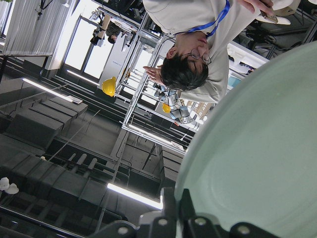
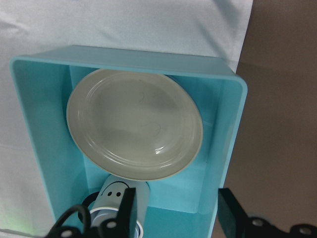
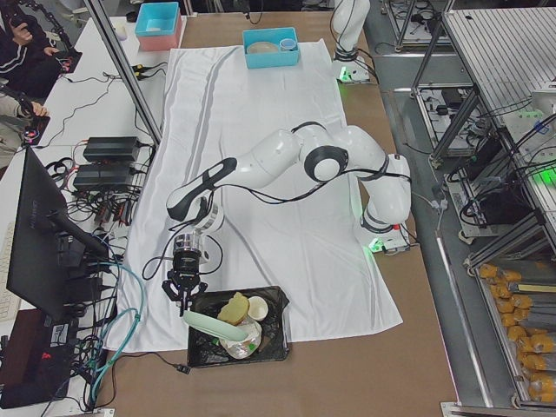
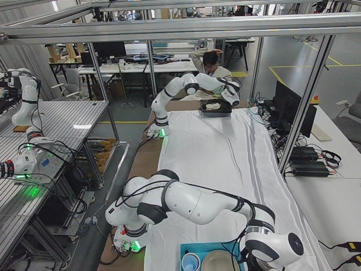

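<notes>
My left gripper (image 3: 184, 304) is shut on a pale green plate (image 3: 217, 328), held tilted over a black bin (image 3: 273, 346) that holds a yellow piece (image 3: 234, 308), a white cup (image 3: 257, 307) and a crumpled clear wrapper. In the left wrist view the plate (image 1: 252, 153) fills the right side. My right gripper is open above a blue bin (image 2: 39, 124) with a beige plate (image 2: 133, 124) and a mug (image 2: 116, 193) bearing a drawn face. Nothing shows between its fingers.
The white cloth (image 3: 261, 104) between the two bins is clear. A monitor (image 3: 48, 243), cables and electronics line the left side, and a metal bench (image 3: 495, 61) stands to the right. A person (image 4: 211, 68) sits at the far end.
</notes>
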